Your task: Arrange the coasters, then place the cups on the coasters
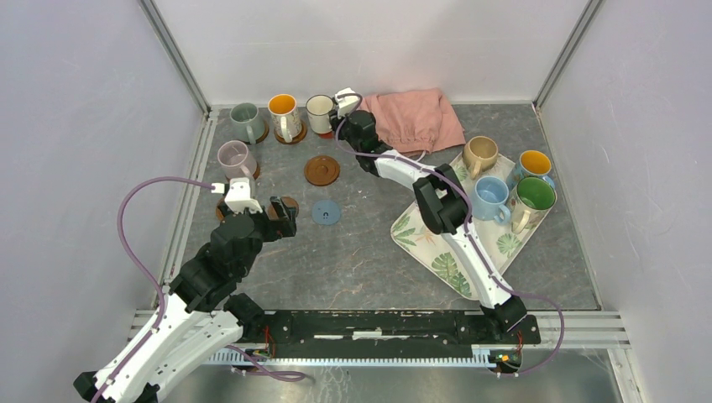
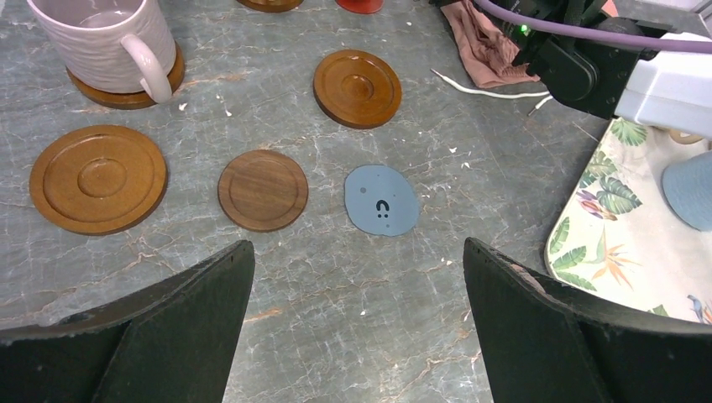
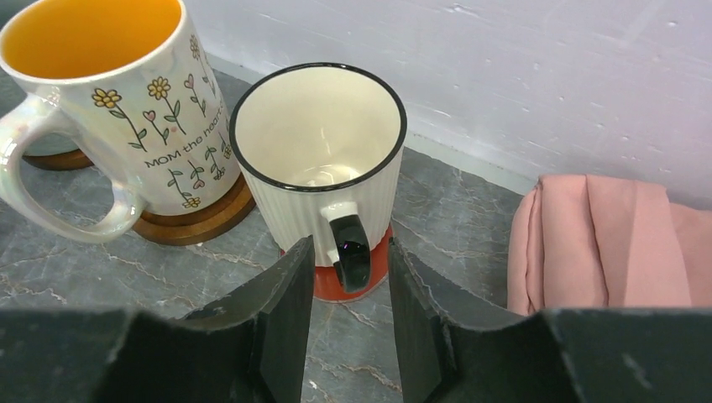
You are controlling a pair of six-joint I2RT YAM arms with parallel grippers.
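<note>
A white ribbed cup with a black rim (image 3: 277,201) stands upright on a red coaster (image 3: 336,290) in the right wrist view. Its black-tipped handle (image 3: 351,252) points toward my right gripper, whose fingers are open, one on either side of the handle. From above, the same cup (image 1: 319,116) is at the back of the table, just left of that gripper. My left gripper is wide open with nothing in it, over the left part of the table. Below it lie a dark wooden coaster (image 2: 263,191) and a blue round coaster (image 2: 380,201), both bare.
A flowered mug (image 3: 180,126) stands close left of the cup, and a pink cloth (image 3: 604,243) lies to the right. Another bare wooden coaster (image 1: 321,170) is nearer the middle. Several mugs crowd the leaf-patterned tray (image 1: 432,260). The front middle is clear.
</note>
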